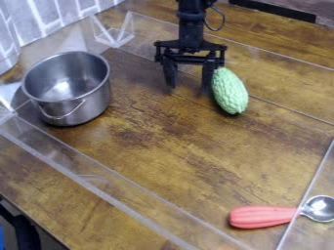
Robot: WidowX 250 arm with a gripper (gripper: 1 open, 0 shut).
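My black gripper (189, 68) is low over the back of the wooden table, its fingers spread apart. Just right of it lies a pale green ridged vegetable (229, 92), long and rounded, at the right finger; whether they touch I cannot tell. A steel pot (65, 86) stands on the left.
A scoop with a red handle (261, 216) lies at the front right. Clear plastic barriers edge the work area. The middle and front left of the wooden table (163, 156) are clear.
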